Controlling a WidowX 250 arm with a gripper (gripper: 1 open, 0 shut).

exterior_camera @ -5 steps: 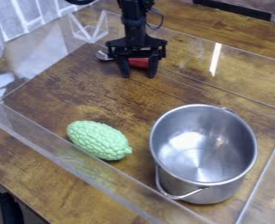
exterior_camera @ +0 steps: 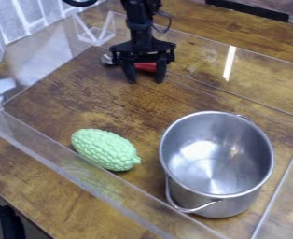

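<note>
My black gripper (exterior_camera: 143, 65) is low at the back centre of the wooden surface, over a red object (exterior_camera: 146, 67) with a silvery piece at its left. Its fingers partly hide that object, and whether they grip it is unclear. A pale green bumpy vegetable-like object (exterior_camera: 104, 149) lies at the front left. A large steel pot (exterior_camera: 214, 163) with a wire handle stands at the front right.
Clear plastic walls (exterior_camera: 49, 163) border the work area. The middle of the wooden surface (exterior_camera: 131, 107) is bare, with free room between the gripper, the green object and the pot.
</note>
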